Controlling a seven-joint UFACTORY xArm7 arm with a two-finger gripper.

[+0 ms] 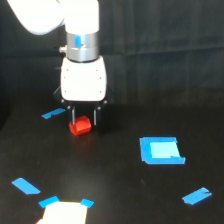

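Note:
A small red cube shows on the dark table at the left, turned at an angle to the camera. Just above it is my gripper, pointing down from the white arm. Its dark fingers stand apart, one toward each side of the cube, and the gripper looks open. The cube shows mostly below the fingertips, and I see no clear grip on it. Whether a finger touches it is hard to tell against the dark background.
A light square framed in blue tape lies at the right. Blue tape strips mark other spots on the table, and a pale object sits at the front left edge. The table's middle is clear.

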